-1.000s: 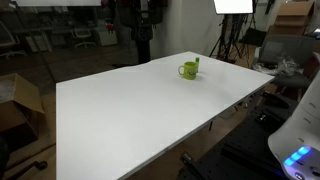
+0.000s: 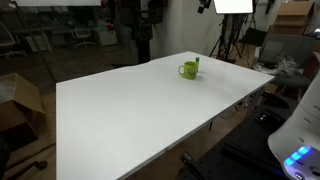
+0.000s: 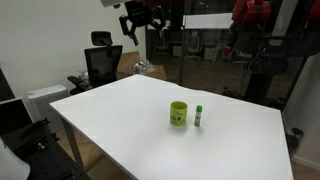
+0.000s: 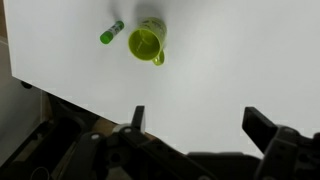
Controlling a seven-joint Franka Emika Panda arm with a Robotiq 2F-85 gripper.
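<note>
A lime-green mug (image 3: 178,114) stands upright on the white table (image 3: 110,112). Close beside it, apart, is a small green tube (image 3: 198,117), standing on end. From above, the wrist view has the mug (image 4: 145,43) with its handle and the tube (image 4: 112,32) toward the upper left. My gripper is open, its two dark fingers wide apart and only bare tabletop showing between them. It hangs high over the table, well clear of both objects; in exterior view 2 the arm shows at the top.
Most of the tabletop (image 2: 130,105) is bare. In the wrist view, a table edge runs along the lower left. An office chair (image 3: 102,60) and a cardboard box (image 3: 135,65) stand beyond the table, off its surface.
A small dark part of my arm or gripper now shows at the top edge of exterior view 1, where none showed before. The mug and tube have stayed put.
</note>
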